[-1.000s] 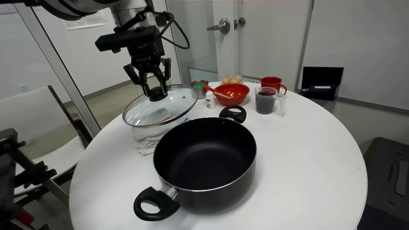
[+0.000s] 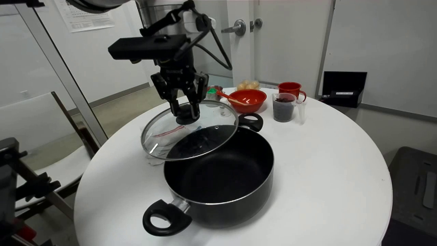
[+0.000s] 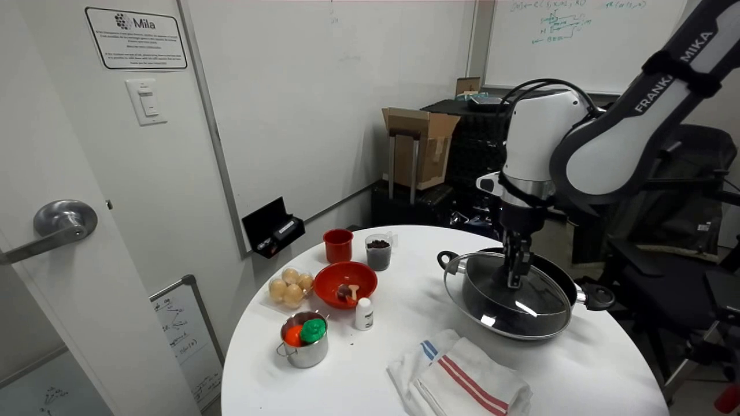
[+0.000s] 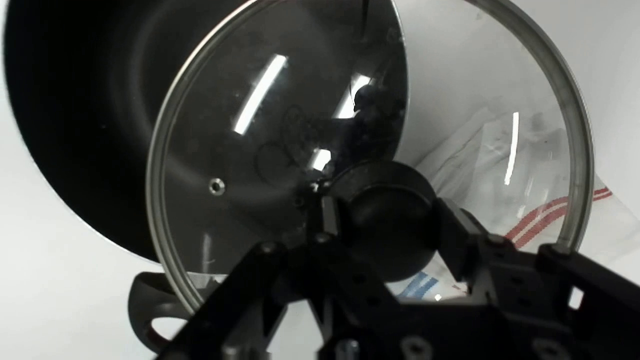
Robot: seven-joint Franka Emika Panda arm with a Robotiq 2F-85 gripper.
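My gripper [image 2: 188, 114] is shut on the black knob [image 4: 390, 228] of a clear glass lid [image 2: 159, 137]. The lid hangs in the air, tilted, partly over the black pot [image 2: 229, 164] and partly off to its side. In the wrist view the lid's metal rim [image 4: 157, 174] crosses the pot's edge, and only part of the pot's opening lies under the glass. The pot stands on the white table, empty where its inside shows, with a looped handle [image 2: 166, 217] on each side.
A folded striped towel [image 3: 465, 378] lies beside the pot. Farther along the table [image 2: 327, 172] are a red bowl [image 3: 322, 281], a small metal pot [image 3: 309, 355], a white bottle [image 3: 364, 314], a red mug [image 3: 338, 246] and a measuring cup [image 2: 283, 110]. One side of the table is clear.
The gripper and the lid have moved from above the towel toward the pot, so the lid now overlaps part of the pot's opening. The pot has stayed put.
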